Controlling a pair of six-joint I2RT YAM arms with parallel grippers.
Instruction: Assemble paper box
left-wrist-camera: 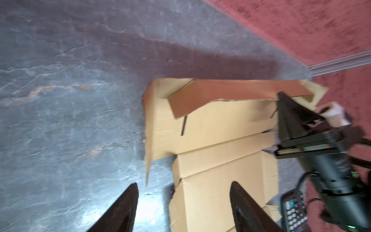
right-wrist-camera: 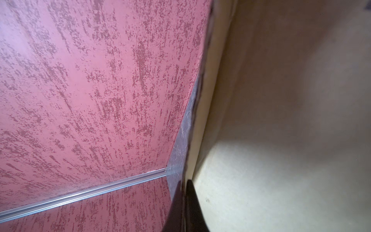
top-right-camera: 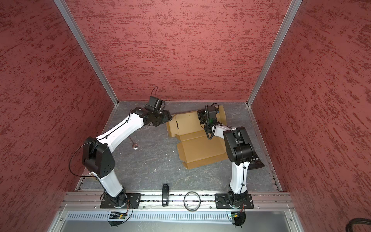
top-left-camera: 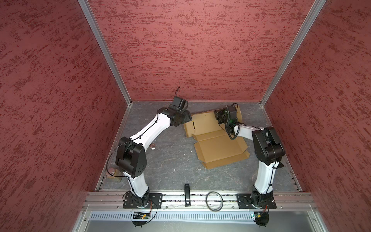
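Note:
The cardboard box (top-left-camera: pixel 218 148) lies partly folded, its back panel (top-left-camera: pixel 204 121) raised with a folded strip along the top edge. My left gripper hangs open above the box's left end, nothing between its fingers; in the top left view it is beside the back panel's left corner. My right gripper is at the back panel's top edge toward the right, shut, its fingertips on the thin cardboard edge; whether the edge is between them is hard to tell.
A calculator-like dark object (top-right-camera: pixel 255 160) lies at the right, beside the right arm. A small silver object (top-right-camera: pixel 134 146) lies on the left. The floor left of the box is mostly clear; red walls surround the workspace.

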